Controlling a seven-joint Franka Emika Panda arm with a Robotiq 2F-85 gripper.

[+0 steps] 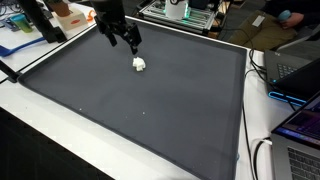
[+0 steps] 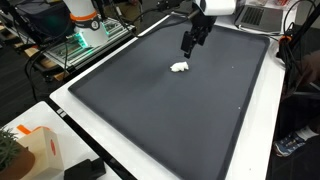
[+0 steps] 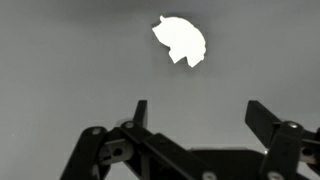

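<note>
A small white object [image 3: 182, 39] lies on the dark grey mat; its irregular outline looks like crumpled paper or cloth, but I cannot tell which. It shows as a white lump [image 1: 138, 64] in exterior view 1 and in exterior view 2. My gripper is open, its black fingers wide apart with only bare mat between them. In the wrist view the white object is beyond the fingertips, apart from them. From outside, the gripper [image 1: 124, 46] appears close beside the object.
Most of the mat [image 1: 150, 110] is bare. Laptops [image 1: 290, 145] stand on the right-hand white table edge in exterior view 1. A potted cactus [image 2: 12, 155] and an orange-lidded container [image 2: 42, 148] are at the near left in exterior view 2.
</note>
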